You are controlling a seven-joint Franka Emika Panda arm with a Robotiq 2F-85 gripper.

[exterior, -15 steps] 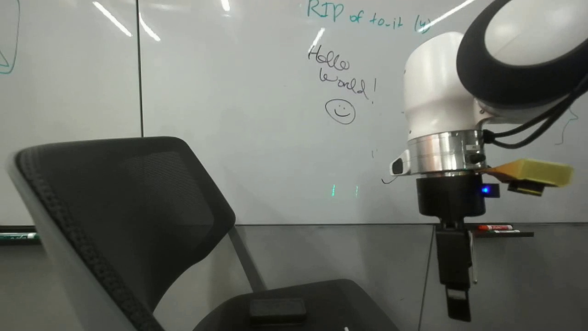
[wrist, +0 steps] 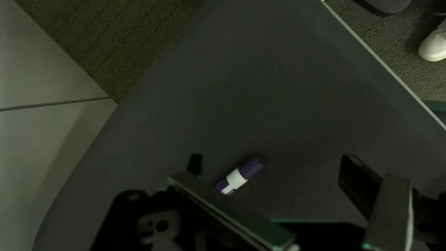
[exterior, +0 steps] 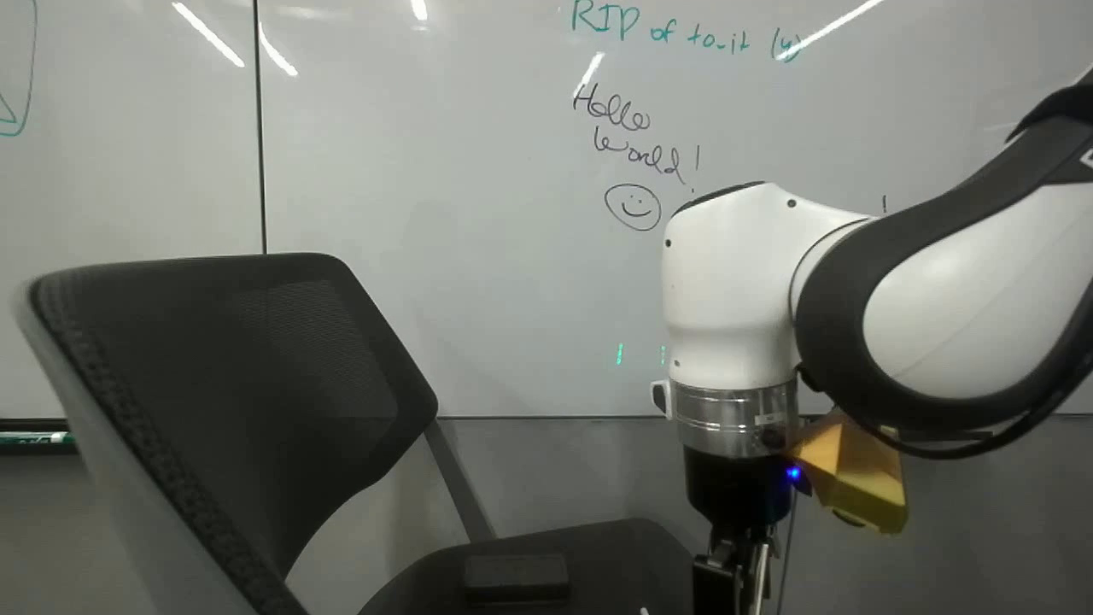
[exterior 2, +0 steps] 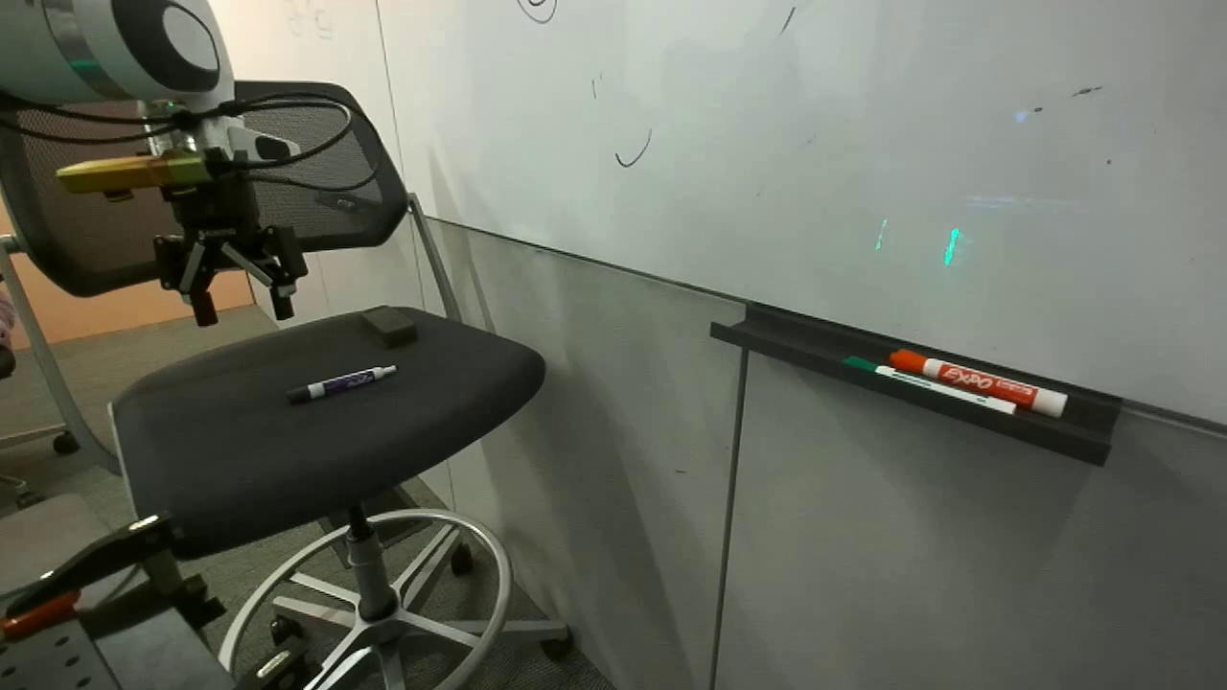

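A purple-and-white marker point(exterior 2: 341, 384) lies on the dark seat of the chair point(exterior 2: 230, 460). Open and empty, my gripper point(exterior 2: 242, 309) hangs over the back part of that seat in exterior view 2, fingers spread and apart from the marker. From the wrist, the marker point(wrist: 236, 180) shows between the two fingers, nearer the left one, which hides its lower end. In exterior view 1 the fingertips fall below the frame. A dark block-like eraser point(exterior 2: 388, 326) rests on the seat behind the marker.
The chair's tall mesh backrest point(exterior: 236, 379) stands at the left. A whiteboard point(exterior: 461, 205) with writing covers the wall. Its tray point(exterior 2: 736, 333) holds a red marker point(exterior 2: 978, 381) and a thin green-and-white marker point(exterior 2: 949, 389). Most of the seat is bare.
In exterior view 1 my arm has moved left and down, so the gripper's lower end has left the frame. The chair and eraser have stayed put.
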